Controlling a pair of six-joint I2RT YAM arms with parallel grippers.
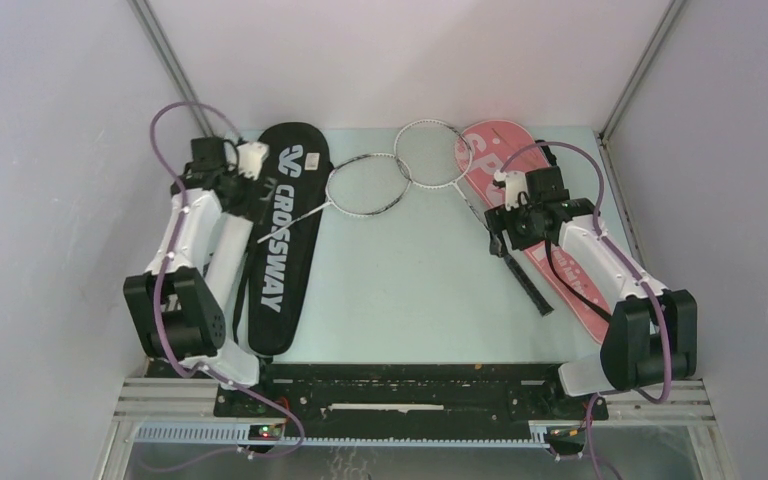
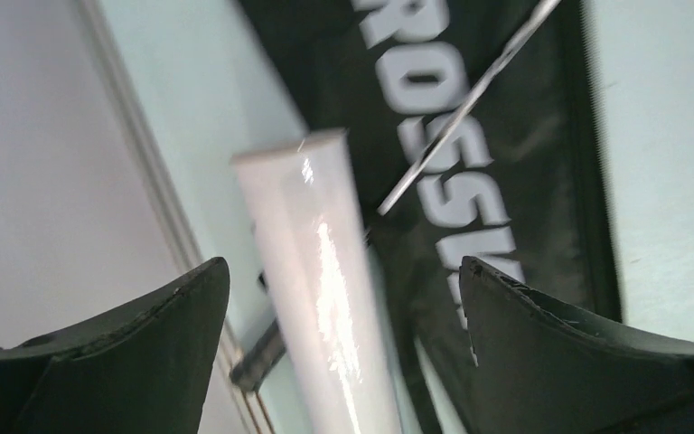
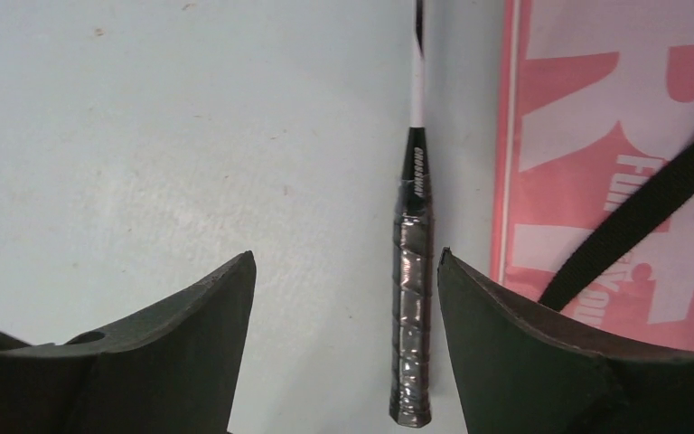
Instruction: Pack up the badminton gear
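Note:
A white tube (image 2: 321, 271) lies lengthwise beside the black racket bag (image 1: 285, 240), over the handle (image 2: 258, 358) of the left racket (image 1: 370, 214), whose shaft crosses the bag. My left gripper (image 1: 257, 203) is open above the tube and bag edge; in the left wrist view the tube shows between the spread fingers, apparently below them. The right racket (image 1: 435, 122) lies with its head overlapping the other's and its black grip (image 3: 412, 303) pointing to the front right. Above that grip, my right gripper (image 1: 505, 238) is open, holding nothing.
A pink racket bag (image 1: 485, 150) with a black strap (image 3: 637, 212) lies along the right side, partly under the right arm. Walls close in the left, right and back. The table's middle (image 1: 410, 290) is clear.

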